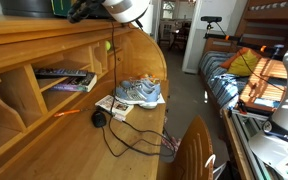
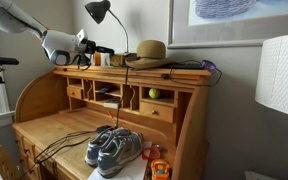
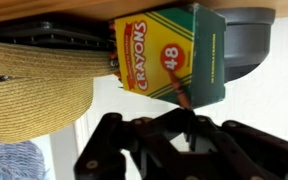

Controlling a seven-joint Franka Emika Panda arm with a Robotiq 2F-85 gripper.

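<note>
My gripper appears shut at the lower middle of the wrist view, close in front of a green and yellow crayons box (image 3: 154,62) marked 48. A thin reddish stick shape shows on the box front just beyond the fingertips; I cannot tell whether it is printed there or a separate thing. In exterior view 2 the gripper (image 2: 94,47) is level with the desk's top shelf, left of the brown hat (image 2: 151,55). Exterior view 1 has the gripper (image 1: 80,10) at the top edge, partly cut off.
A black lamp (image 2: 100,12) stands on the shelf; its dark base (image 3: 247,40) flanks the box. The woven hat (image 3: 34,105) lies on the other side. Below are grey shoes (image 1: 137,93), an orange marker (image 1: 67,113), a black mouse (image 1: 98,118) and loose cables.
</note>
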